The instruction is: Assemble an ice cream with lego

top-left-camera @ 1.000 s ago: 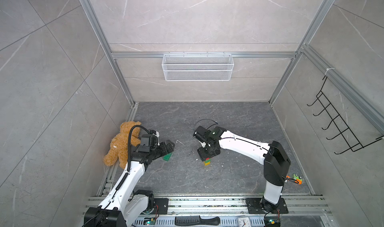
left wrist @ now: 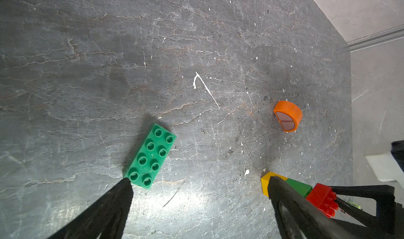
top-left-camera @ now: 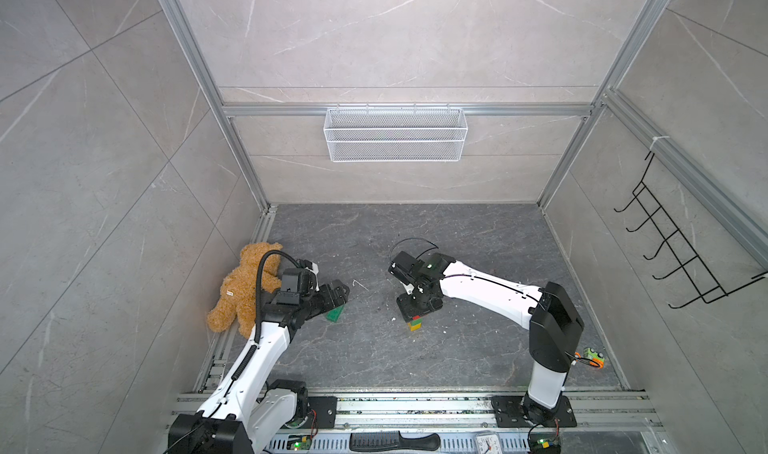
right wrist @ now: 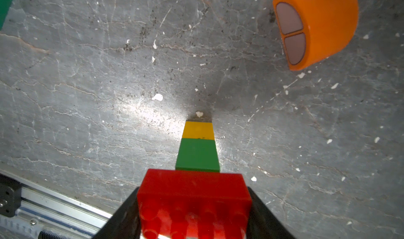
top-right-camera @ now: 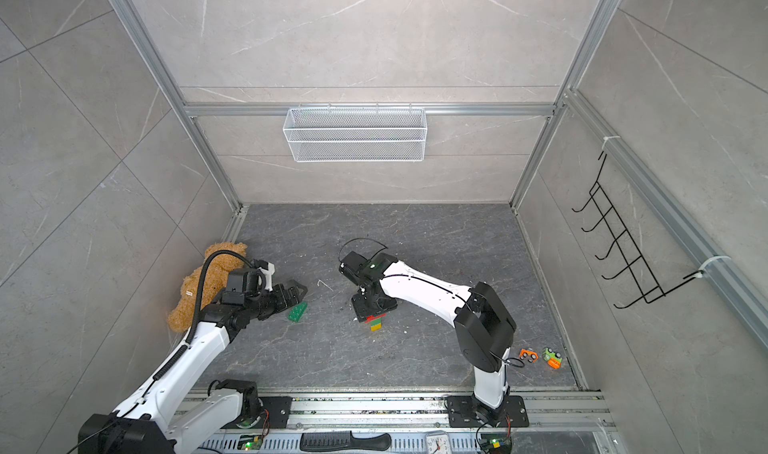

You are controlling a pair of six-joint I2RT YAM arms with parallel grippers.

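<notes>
In the right wrist view, my right gripper is shut on a red brick (right wrist: 193, 190), its studs turned toward the camera. Below the red brick comes a smaller green brick (right wrist: 197, 154), then a yellow brick (right wrist: 198, 130) at the floor. The left wrist view shows this column from the side, red over green over yellow. Open and empty, my left gripper hangs above the floor. Between and beyond its fingers lies a long green brick (left wrist: 152, 156), studs up. An orange rounded piece (left wrist: 288, 115) with two printed ovals rests apart from the column.
A brown teddy bear (top-left-camera: 240, 288) sits against the left wall behind my left arm. Small orange and green toys (top-right-camera: 552, 358) lie at the front right. The grey floor (top-left-camera: 480, 350) toward the back is clear.
My right gripper has shifted very slightly at the column. The left arm and the loose pieces have not visibly moved.
</notes>
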